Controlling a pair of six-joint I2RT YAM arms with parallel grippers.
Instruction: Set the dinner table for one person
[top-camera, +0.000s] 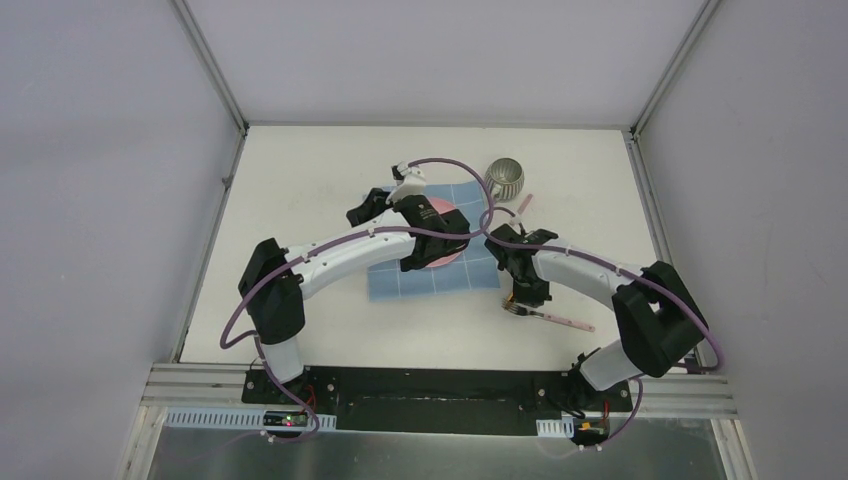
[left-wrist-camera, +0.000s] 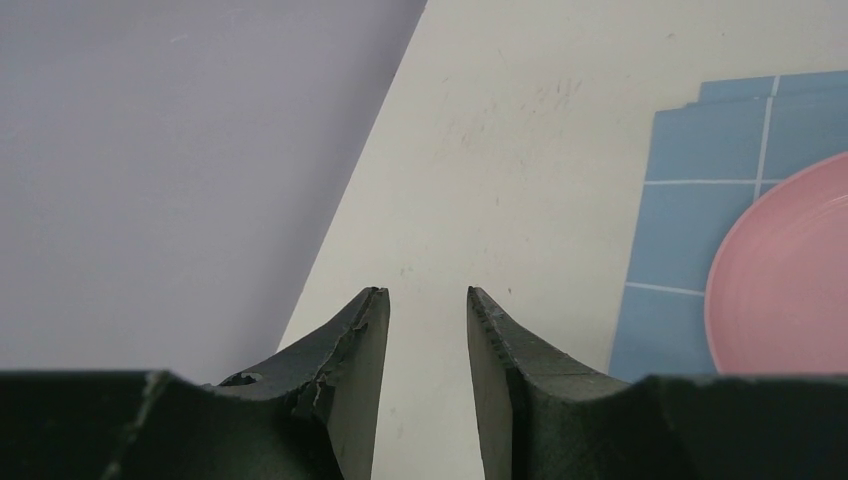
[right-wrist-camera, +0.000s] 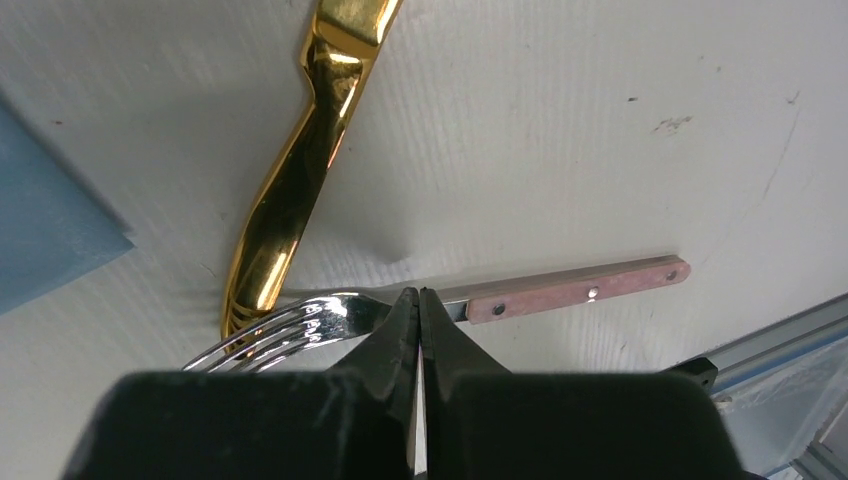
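A pink plate (top-camera: 445, 258) (left-wrist-camera: 780, 270) rests on a blue placemat (top-camera: 400, 285) (left-wrist-camera: 680, 240), partly hidden by my left arm in the top view. My left gripper is open above the left side, empty. My right gripper is shut, with nothing visible between its fingers, over a silver fork (right-wrist-camera: 335, 315) with a pinkish handle (top-camera: 565, 322) (right-wrist-camera: 570, 287). A gold utensil (right-wrist-camera: 290, 200) lies crosswise beside the fork's tines, its end at them. A ribbed silver cup (top-camera: 505, 178) stands behind the placemat's right corner.
Another pink-handled utensil (top-camera: 527, 202) lies near the cup, mostly hidden by the right arm. The white table (top-camera: 300, 170) is clear at left and along the front left. Walls and metal rails border it.
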